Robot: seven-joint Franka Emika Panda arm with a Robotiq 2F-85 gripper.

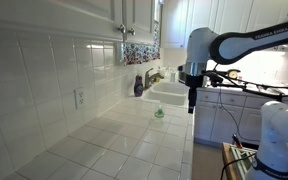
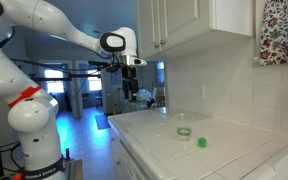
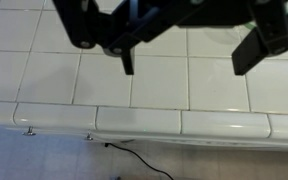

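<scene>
My gripper is open over the front edge of the white tiled counter, with nothing between its fingers. In exterior view 1 the gripper points down at the counter's right side, near the sink. A small clear container with green on it stands on the tiles, apart from the gripper. From exterior view 2 it shows as a clear round container and a separate green piece beside it. Part of a clear round thing shows behind the fingers in the wrist view.
A white sink with a faucet lies beyond the container. A dark bottle stands by the wall. White cabinets hang above the counter. The near stretch of counter is clear. A black cable runs below the edge.
</scene>
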